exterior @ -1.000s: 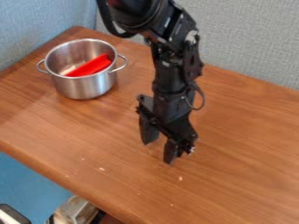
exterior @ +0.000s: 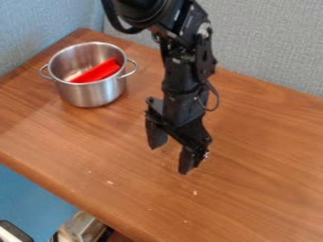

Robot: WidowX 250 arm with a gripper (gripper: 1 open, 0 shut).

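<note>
A black robot arm reaches down from the top centre, and its gripper [exterior: 171, 153] hangs low over the middle of the wooden table [exterior: 127, 180], fingers apart and open, with nothing visible between them. To its upper left stands a steel pot [exterior: 89, 91] with two side handles, holding a red object [exterior: 96, 71] inside. The gripper is apart from the pot.
The right half and front of the table are clear. A textured grey wall [exterior: 271, 38] runs along the back. Beyond the table's left front edge are a blue surface [exterior: 32, 203] and some hardware at the bottom left.
The gripper has shifted very slightly over the last second, with small changes in the angle of its fingers. The pot and red object have not moved.
</note>
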